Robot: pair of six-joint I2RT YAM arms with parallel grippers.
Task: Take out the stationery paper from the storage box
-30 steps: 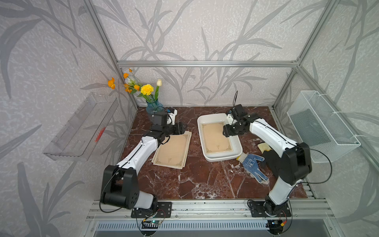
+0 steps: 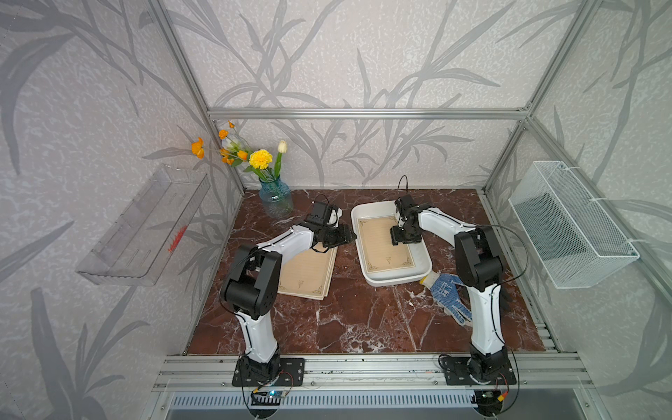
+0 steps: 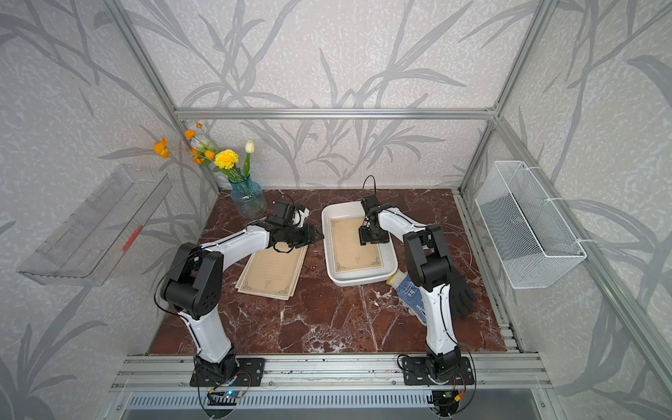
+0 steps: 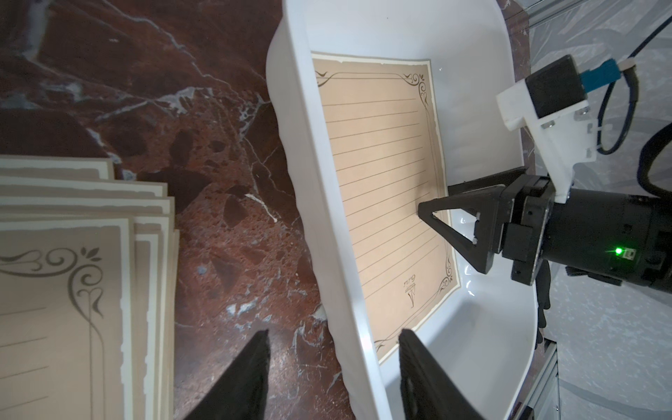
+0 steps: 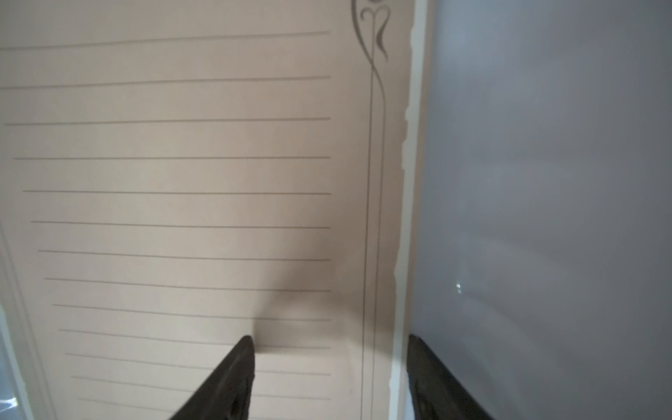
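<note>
Lined beige stationery paper [image 2: 378,248] lies in the white storage box [image 2: 427,267] at the table's centre. My right gripper is down over the paper's right edge; in the right wrist view its fingers stand apart, one over the paper, one by the box floor, with the edge between them; whether they touch it I cannot tell. My left gripper hangs open above the box's left rim. A fanned stack of similar sheets [image 4: 63,315] lies on the table left of the box.
A vase of flowers [image 2: 276,199] stands at back left. Blue gloves [image 2: 448,297] and dark gloves lie front right. A clear tray and white mesh basket are on the side walls. The front middle of the table [image 2: 364,322] is clear.
My right gripper has moved down and left into the box. My left gripper has moved right, to the box's left rim.
</note>
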